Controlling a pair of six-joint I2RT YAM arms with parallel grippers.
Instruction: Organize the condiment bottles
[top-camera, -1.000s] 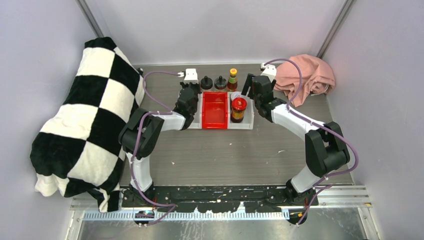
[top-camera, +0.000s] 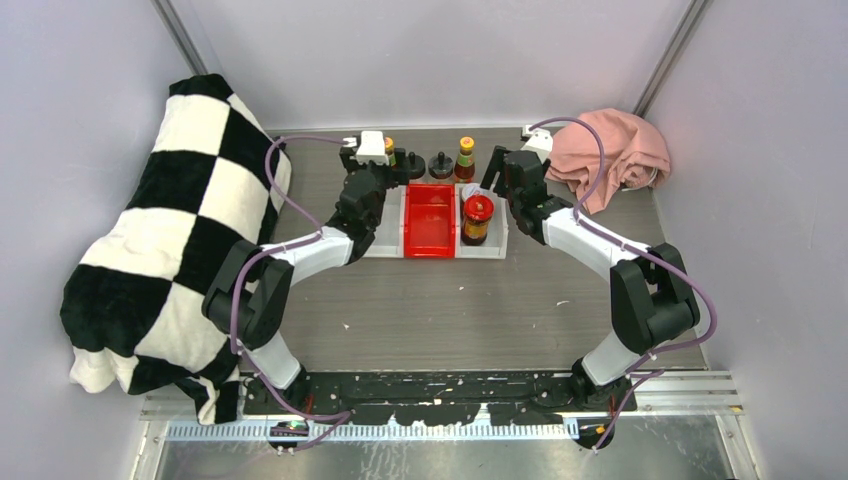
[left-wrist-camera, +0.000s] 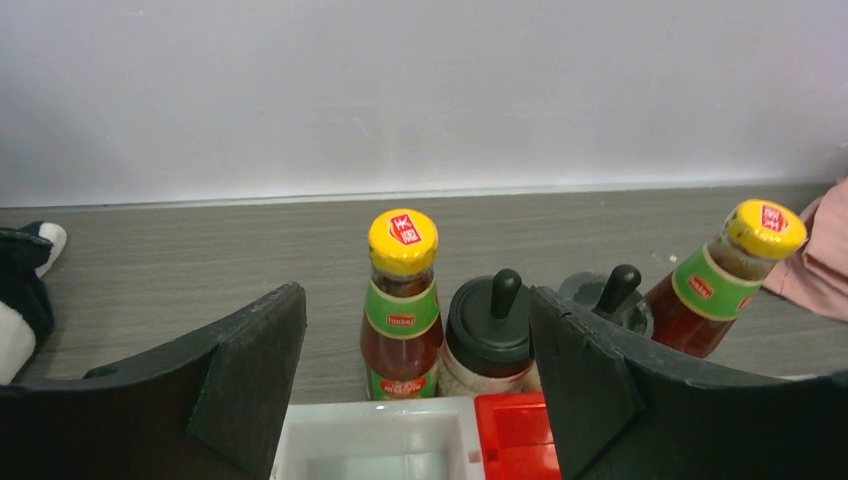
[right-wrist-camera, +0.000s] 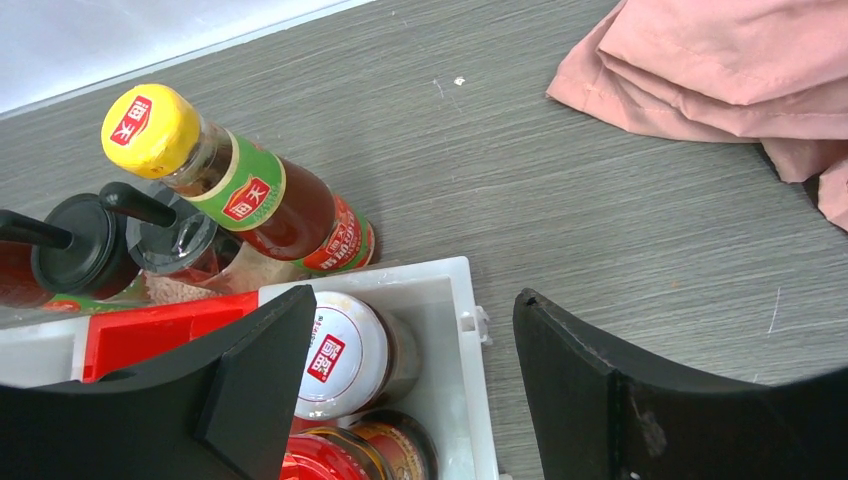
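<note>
My left gripper is open, raised at the rack's back left, facing a yellow-capped sauce bottle (left-wrist-camera: 400, 340). Two black-lidded jars (left-wrist-camera: 488, 330) stand beside it, with a second sauce bottle (right-wrist-camera: 270, 205) to their right. The three-section rack (top-camera: 430, 225) has a red middle; its right section holds a white-lidded jar (right-wrist-camera: 340, 355) and a red-lidded jar (top-camera: 477, 220). My right gripper is open above that section, nothing held.
A checkered plush cloth (top-camera: 170, 250) fills the left side. A pink cloth (top-camera: 610, 155) lies at the back right. The front of the table (top-camera: 430, 310) is clear.
My left gripper has moved left and toward the back, its arm swinging left. The right arm has hardly moved.
</note>
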